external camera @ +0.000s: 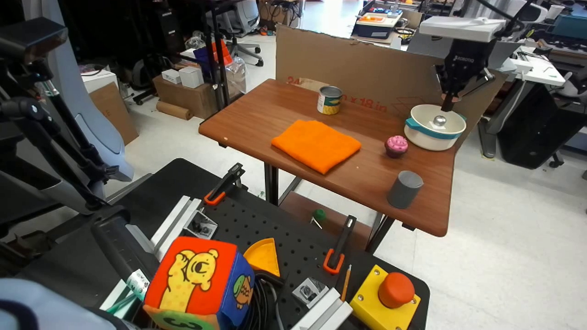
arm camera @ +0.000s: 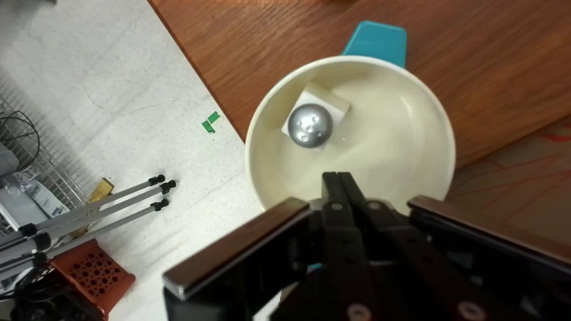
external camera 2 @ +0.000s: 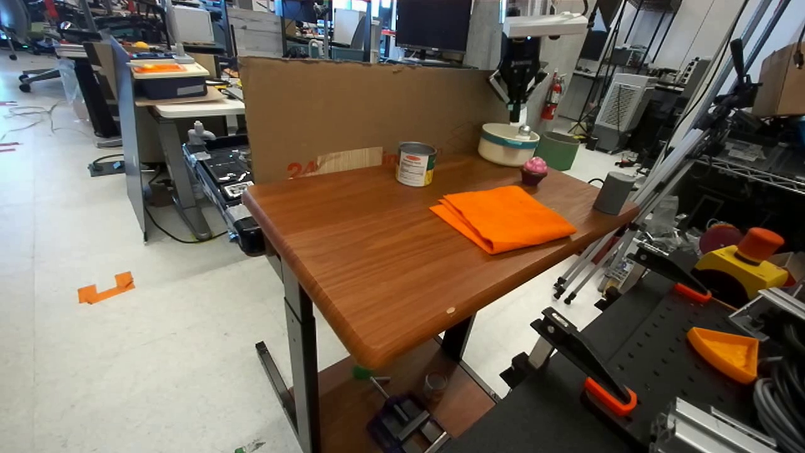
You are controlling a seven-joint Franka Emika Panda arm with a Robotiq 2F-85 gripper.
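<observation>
A cream pot (arm camera: 396, 160) with teal handles stands at the table's far right corner in exterior view 1. Inside it, toward one side of the floor, a silver ball (arm camera: 310, 125) sits at a small white block (arm camera: 327, 99); whether the two are joined I cannot tell. My gripper is over the pot, its fingertips together and nothing between them. In the wrist view the ball lies apart from the fingertips, up and left of them. Exterior view 1 also has the shut gripper (external camera: 446, 107) pointing down at the pot.
Near the pot are a pink cupcake (external camera: 396, 145) and a grey cylinder (external camera: 405, 189). An orange cloth (external camera: 316, 145) and a can (external camera: 329, 100) occupy the middle of the table. A cardboard sheet (external camera 2: 339, 113) stands along the back edge.
</observation>
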